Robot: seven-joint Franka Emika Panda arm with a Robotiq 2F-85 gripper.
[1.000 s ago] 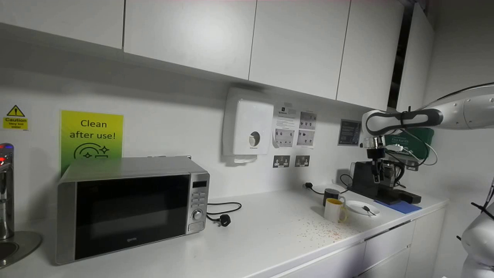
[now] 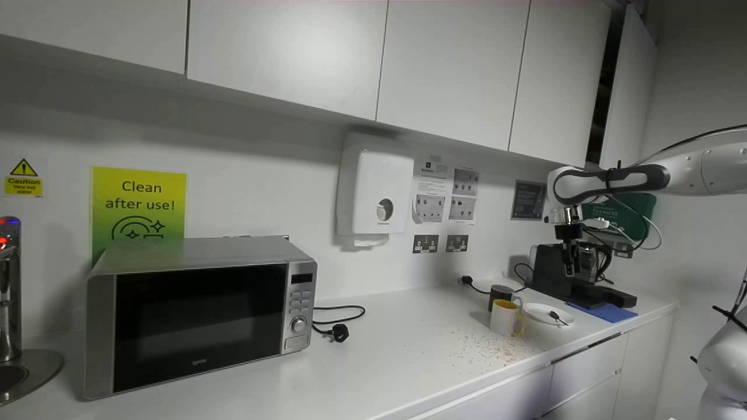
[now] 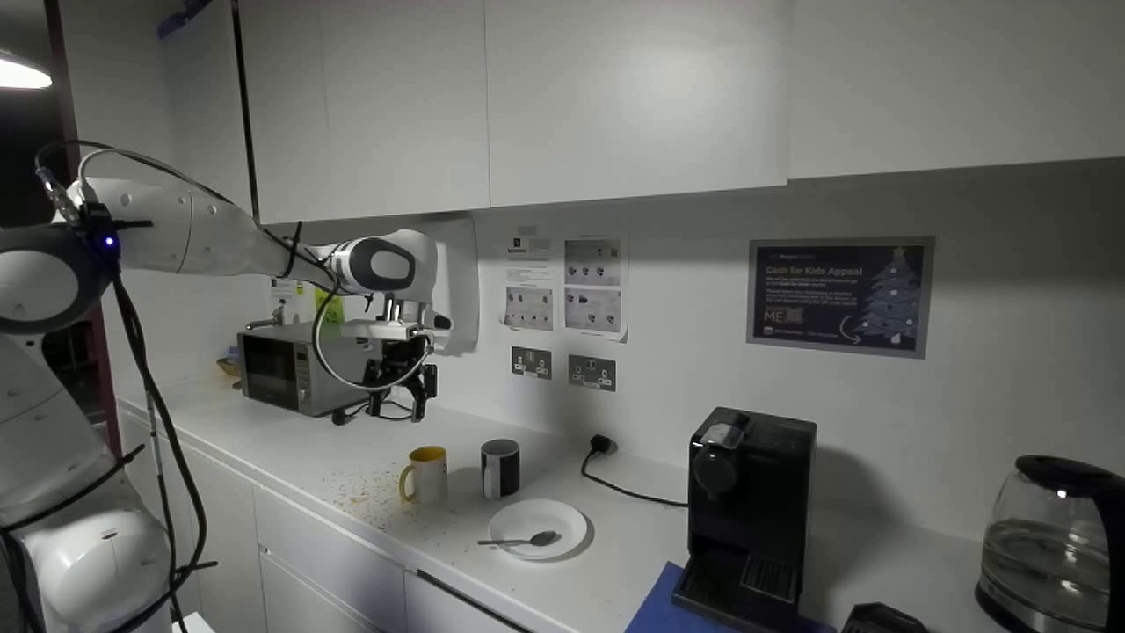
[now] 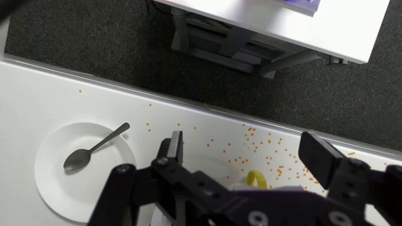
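Note:
My gripper [image 3: 381,415] hangs in the air above the counter, open, its fingers wide apart and empty. In the wrist view the left finger [image 4: 175,147] and the right finger [image 4: 318,158] stand far from each other. Below is a white mug [image 3: 428,476] with a yellow inside and handle; in the wrist view only its yellow handle [image 4: 257,178] shows clearly, the rest being covered by the gripper body. Beside it stands a black and white mug [image 3: 501,469]. A dark spoon [image 4: 88,152] rests on a white plate [image 3: 570,519], its handle over the rim.
Orange crumbs [image 4: 279,171] are scattered near the counter's front edge. A black coffee machine [image 3: 751,496] stands on a blue mat [image 3: 656,600], with a glass kettle [image 3: 1044,549] farther right. The microwave [image 2: 199,315] occupies the other end; the counter between is mostly clear. Cupboards [image 2: 448,63] hang overhead.

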